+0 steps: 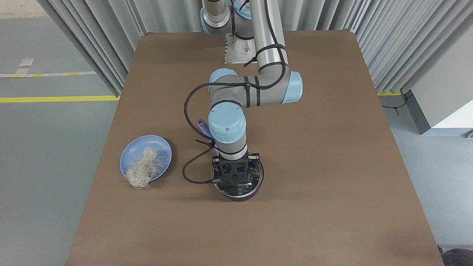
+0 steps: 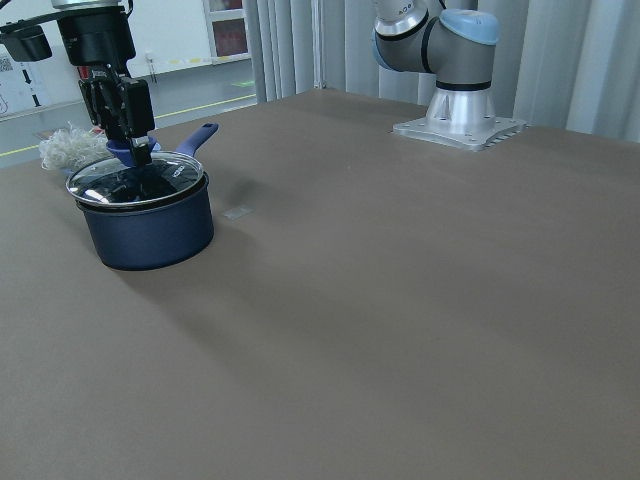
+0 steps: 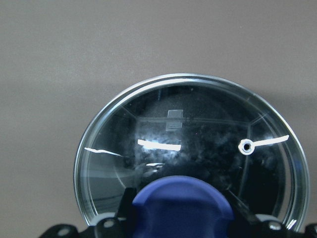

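A dark blue pot [image 2: 150,235] with a glass lid [image 2: 110,187] stands on the table, its handle [image 2: 200,135] pointing away. My gripper [image 2: 135,150] is down at the lid's middle. In the wrist view the blue knob [image 3: 181,208] of the lid [image 3: 173,148] sits between the dark fingers, which appear close on either side of it; whether they grip it is unclear. In the front view the gripper [image 1: 235,173] covers much of the lid.
A blue plate [image 1: 133,157] holding white noodle-like strands [image 1: 144,170] lies left of the pot. The table [image 1: 337,177] is clear to the right and in front. The arm's base [image 2: 455,130] is at the back.
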